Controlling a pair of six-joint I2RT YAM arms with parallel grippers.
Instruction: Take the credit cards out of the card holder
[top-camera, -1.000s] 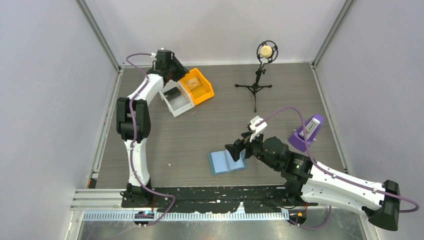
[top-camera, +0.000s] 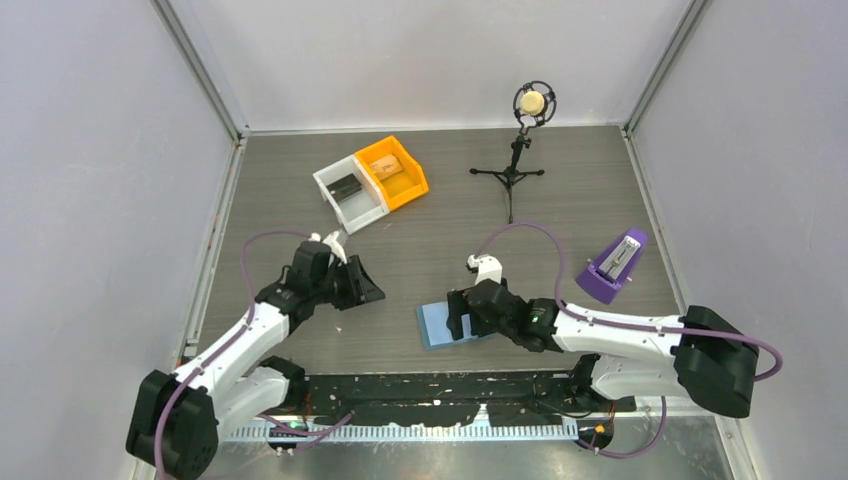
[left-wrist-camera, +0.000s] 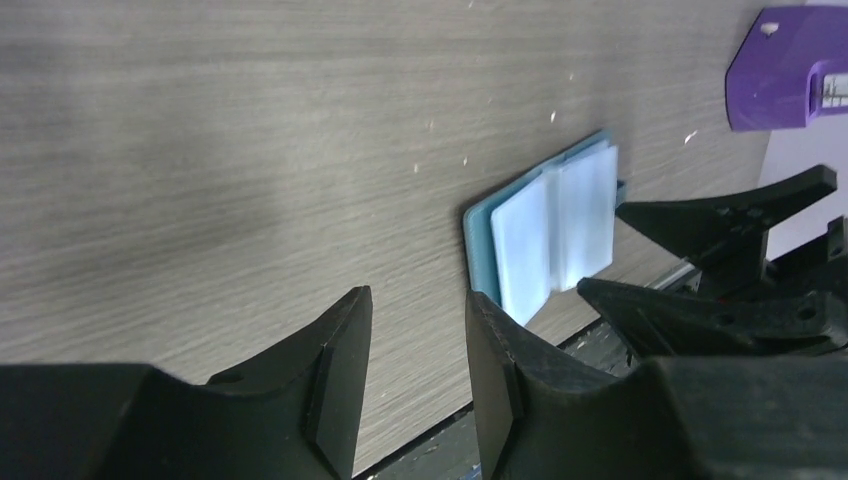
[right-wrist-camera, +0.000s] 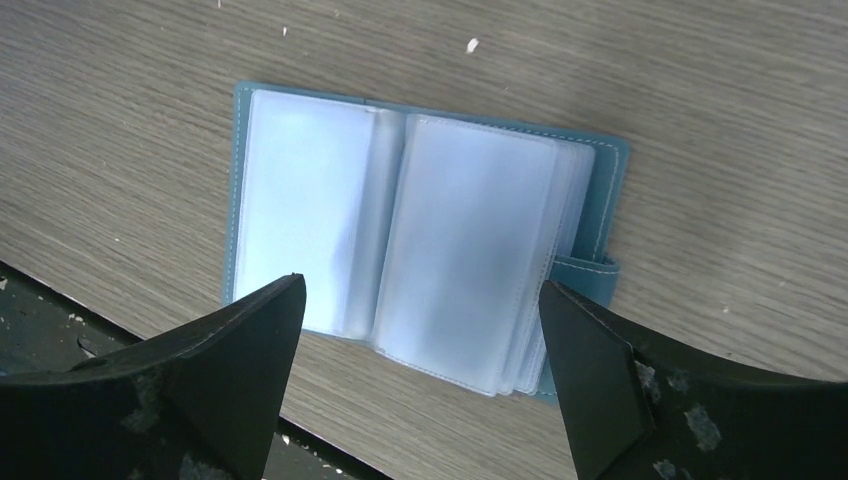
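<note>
A teal card holder (top-camera: 435, 325) lies opened flat near the table's front edge, its clear pale sleeves (right-wrist-camera: 465, 250) facing up; separate cards cannot be made out. My right gripper is open directly over it, the holder showing between its fingers. My left gripper is at the left of the table, pointed toward the holder from some distance, part open with only bare table between its fingers. The right gripper also shows at the right edge of the left wrist view.
A white bin (top-camera: 358, 210) and an orange bin (top-camera: 408, 185) stand at the back, holding small items. A microphone on a tripod (top-camera: 510, 175) stands back right, a purple metronome (top-camera: 600, 285) at the right. The centre table is clear.
My left arm has swung from beside the bins toward the front of the table. My right gripper has moved slightly left and down over the card holder.
</note>
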